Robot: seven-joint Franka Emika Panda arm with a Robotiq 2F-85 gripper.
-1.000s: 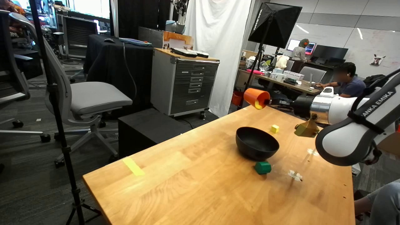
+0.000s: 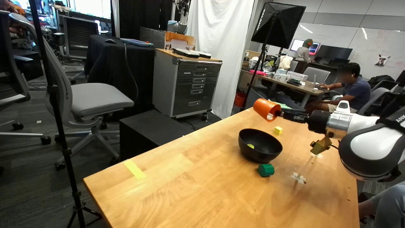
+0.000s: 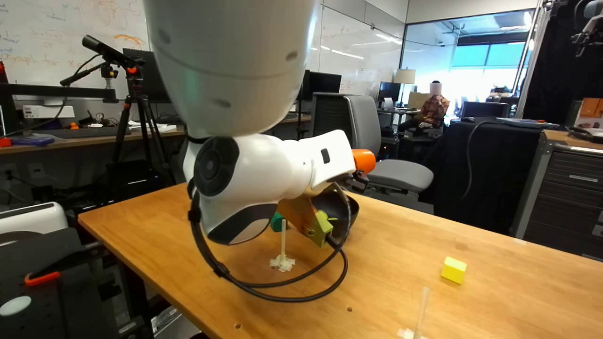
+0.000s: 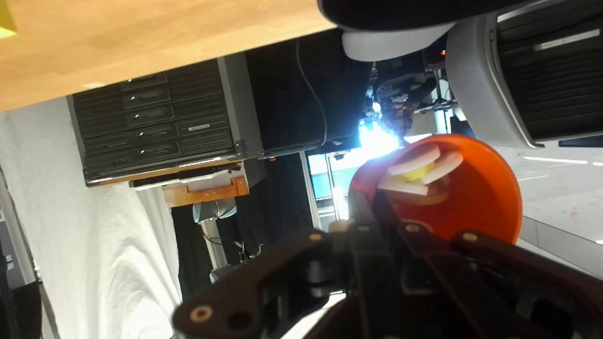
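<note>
My gripper (image 2: 281, 113) is shut on the wall of an orange cup (image 2: 265, 109), which lies on its side in the air above and behind the black bowl (image 2: 262, 146). A small yellow-green piece (image 2: 250, 146) lies inside the bowl. In the wrist view, the orange cup (image 4: 486, 192) has its mouth in sight, with white curved pieces (image 4: 444, 167) and something yellow (image 4: 418, 172) within. The bowl (image 4: 418, 12) shows there only as a dark rim at the top. Exterior view 2 shows the cup (image 3: 364, 161) partly behind the arm.
A green block (image 2: 266, 170) lies on the table just in front of the bowl, and a yellow cube (image 2: 278, 130) sits behind it. Clear tabletop (image 2: 182, 182) spreads out to the left. Thin upright rods (image 3: 283, 243) are taped to the table near the arm.
The cup and gripper have moved lower and slightly right in exterior view 1. Yellow showed in the cup's mouth before; now a yellow-green piece is in the bowl, which looked empty.
</note>
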